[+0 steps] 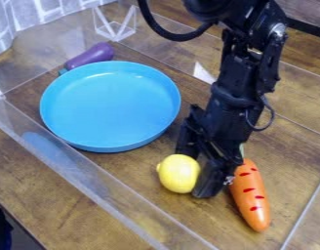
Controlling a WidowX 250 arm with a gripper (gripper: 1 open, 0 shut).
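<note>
The black gripper [205,166] is low over the wooden board, its open fingers beside a yellow lemon [178,174], which sits at the gripper's left side; whether the fingers touch it cannot be told. An orange toy carrot [250,195] lies just right of the gripper. A blue plate [108,105] lies to the left, with a purple eggplant [90,55] behind it.
Clear plastic walls edge the wooden board [280,156] along the left and front. A small clear object [114,21] stands at the back left. Bare board shows at the right behind the carrot.
</note>
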